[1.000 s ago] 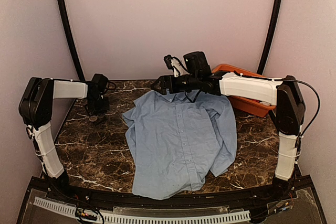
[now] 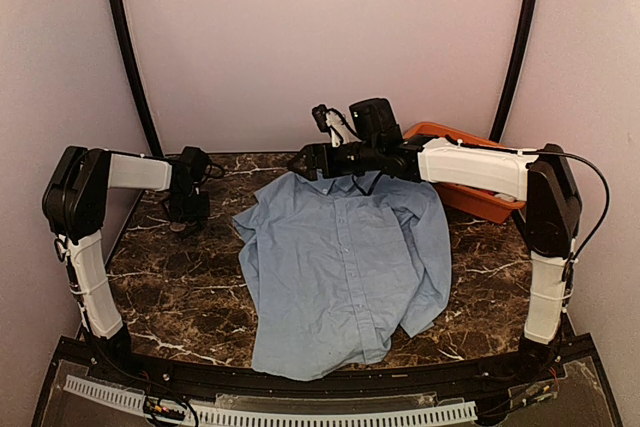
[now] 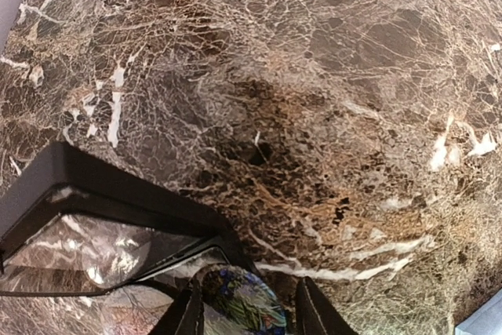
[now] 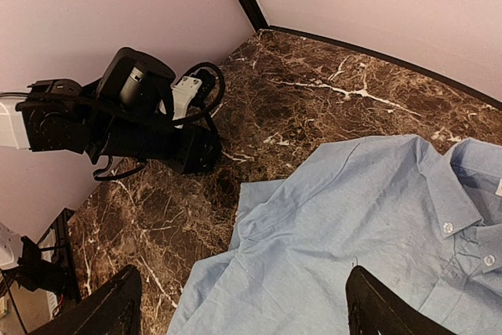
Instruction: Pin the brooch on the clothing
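A light blue button-up shirt [image 2: 320,267] lies spread on the dark marble table. At the left of the table, my left gripper [image 2: 188,217] points down over a small round brooch [image 2: 178,227]. In the left wrist view the brooch [image 3: 245,301] shows as a shiny disc between the parted fingers of my left gripper; I see no clear grip on it. Over the shirt's collar hangs my right gripper [image 2: 305,161]. Its fingers stand wide apart in the right wrist view, with nothing between them but the shirt [image 4: 314,241] below.
An orange bin [image 2: 480,204] stands at the back right, partly behind the right arm. Beside the brooch, a black angular frame [image 3: 141,194] rises in the left wrist view; what it is I cannot tell. Bare marble [image 2: 190,297] lies left of the shirt.
My left gripper has shifted slightly to the right and towards the table's front, now covering more of the brooch from above. The right arm and the shirt look unchanged.
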